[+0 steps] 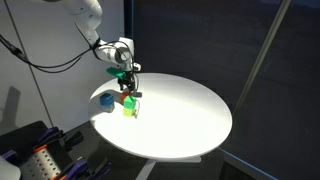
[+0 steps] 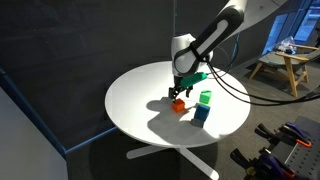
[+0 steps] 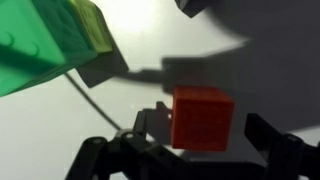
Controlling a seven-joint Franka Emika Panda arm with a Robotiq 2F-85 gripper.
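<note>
A red block lies on the white table, between and a little ahead of the open fingers of my gripper in the wrist view. Nothing is gripped. In exterior view 2 the same red block sits just below the gripper. Beside it stands a green block, which in the wrist view shows as a green block with a yellow block under it. Exterior view 1 also has the yellow block below the green one.
A dark blue block stands left of the stack, close to the arm; exterior view 2 shows the blue block near the green one. The far side of the round white table is clear. A dark object edges into the wrist view's top.
</note>
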